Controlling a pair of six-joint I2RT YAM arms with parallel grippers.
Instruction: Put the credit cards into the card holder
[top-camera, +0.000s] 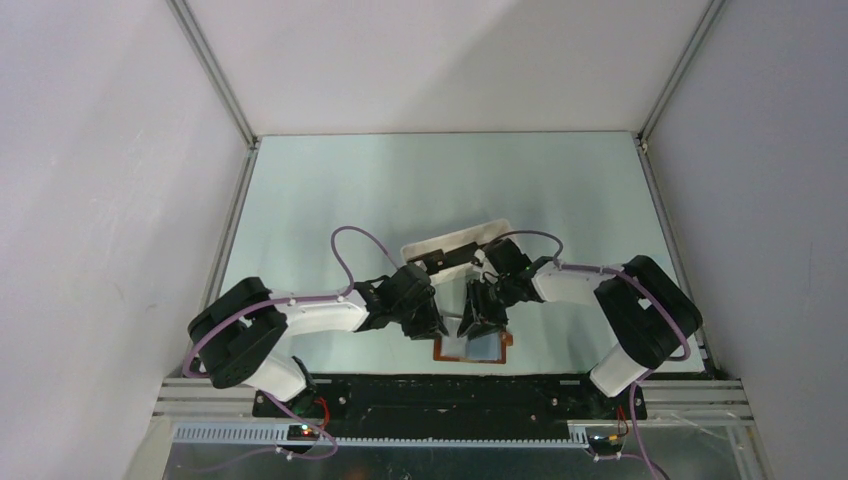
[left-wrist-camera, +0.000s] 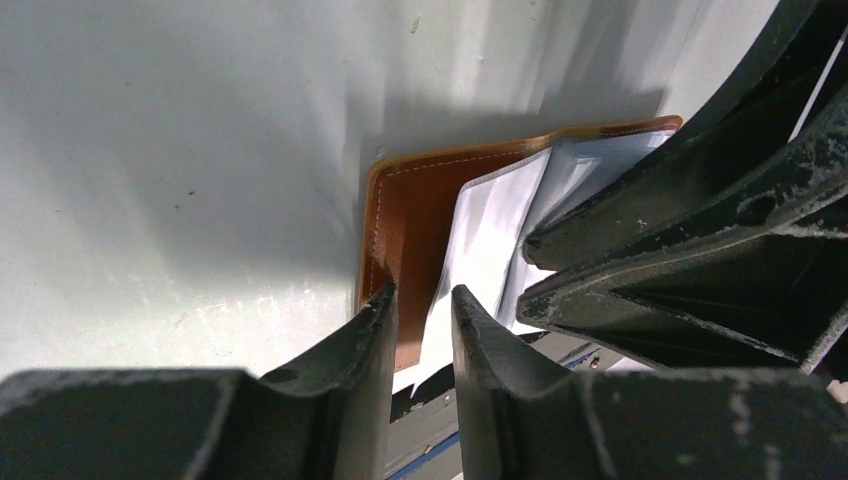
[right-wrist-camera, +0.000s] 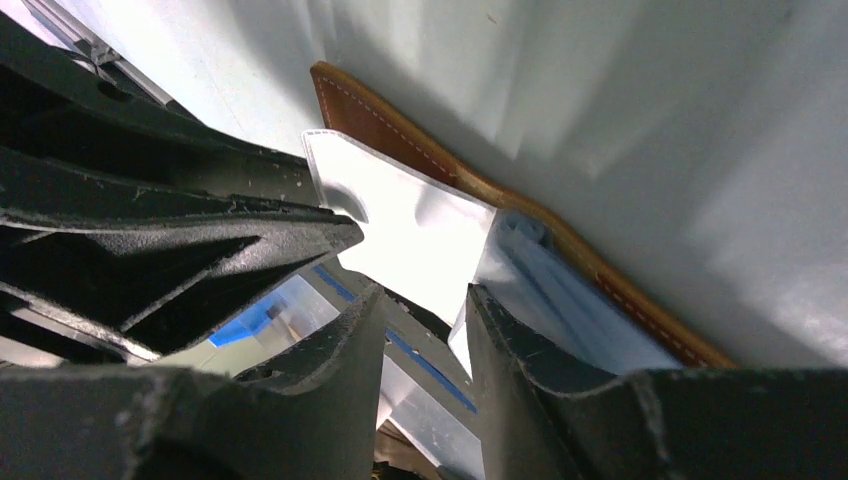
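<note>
The open brown card holder (top-camera: 470, 359) lies at the table's front edge, its stitched leather (left-wrist-camera: 410, 220) showing around translucent sleeves. In the left wrist view my left gripper is part open, its fingertips either side of a pale sleeve's edge (left-wrist-camera: 480, 230). My right gripper stands open over the sleeves, one fingertip by the white panel (right-wrist-camera: 410, 230) and the bluish sleeve (right-wrist-camera: 560, 310). Both grippers are close together, each crowding the other's wrist view. I cannot tell any credit card apart from the sleeves.
A shallow cream tray (top-camera: 440, 242) with dark pieces lies behind the grippers. The table's back and sides are clear. The dark front edge runs just below the holder.
</note>
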